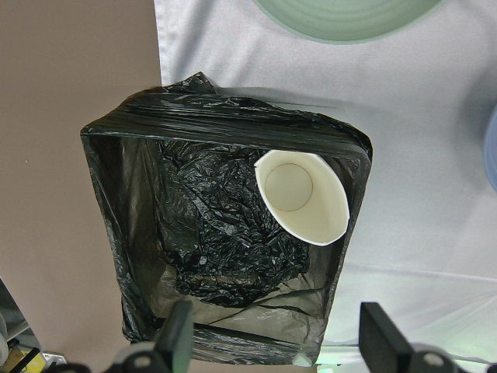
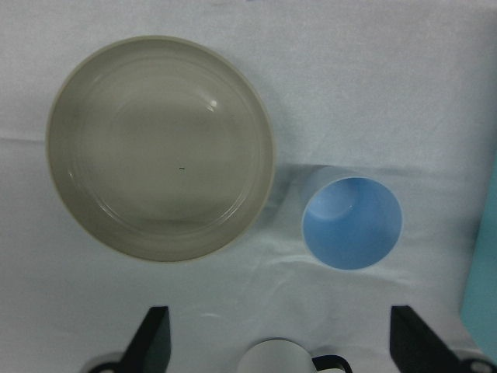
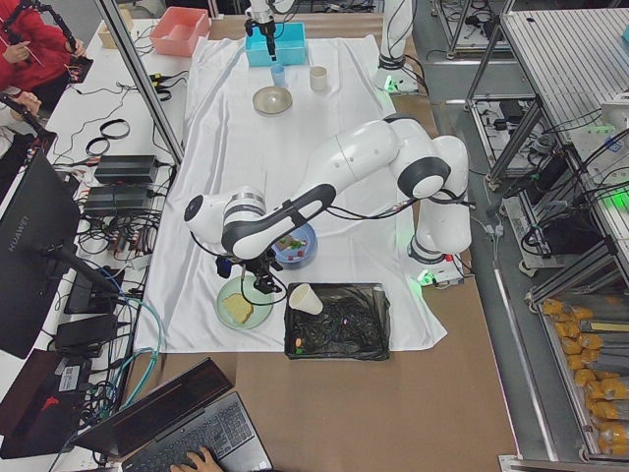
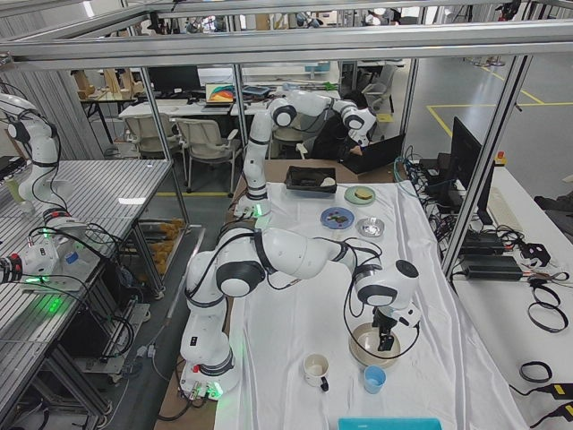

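Observation:
My left gripper [image 3: 261, 273] hangs open near the green plate [image 3: 246, 303] and black-lined bin [image 3: 336, 332]; its wrist view shows the bin below, with a white cup [image 1: 301, 198] tilted inside. My right gripper [image 4: 387, 333] is open above the area of a beige bowl [image 2: 159, 144], a blue cup [image 2: 351, 221] and a white mug [image 4: 315, 369]. Neither gripper shows anything between its fingers.
A blue plate [image 4: 337, 218] with small food pieces and a silver dish [image 4: 370, 227] sit mid-table. A turquoise bin [image 4: 389, 423] stands at the far end. Monitors, laptops and cables line the sides. The middle cloth is fairly clear.

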